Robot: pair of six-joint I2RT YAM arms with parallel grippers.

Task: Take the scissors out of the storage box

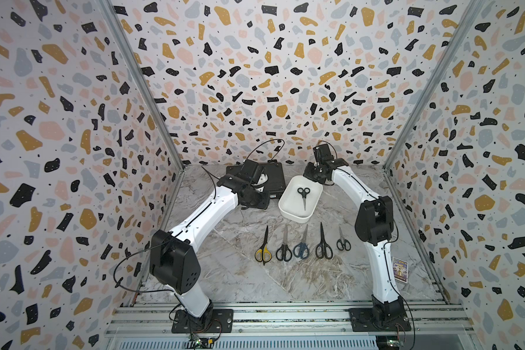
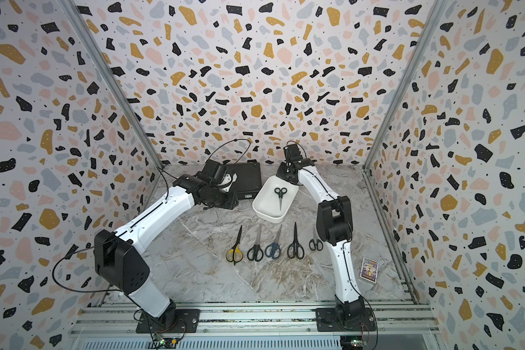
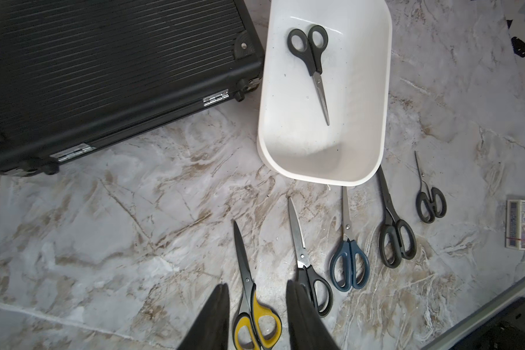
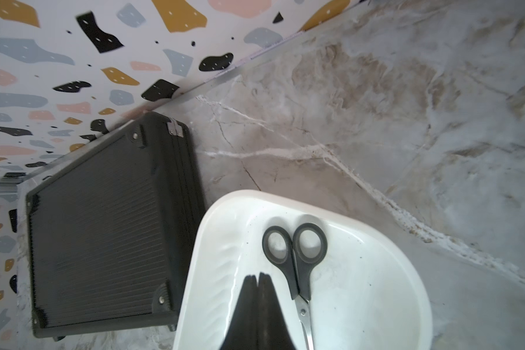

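Observation:
Black-handled scissors [image 4: 295, 256] lie flat on the floor of the white storage box [image 4: 385, 242], handles toward the box's far end. My right gripper is over the box, its fingers pressed together with nothing between them; the scissors are beside its fingertips, to their right in the right wrist view. In the left wrist view the same scissors [image 3: 311, 55] show whole, blades pointing to the near end. My left gripper is open and empty, left of the box in the top views.
On the table in front of the box lie yellow-handled scissors [image 3: 268, 326], blue-handled scissors [image 3: 348, 265] and several dark-handled ones. A black case [image 1: 275, 173] stands left of the box. A small card pack [image 1: 399, 270] is at the right.

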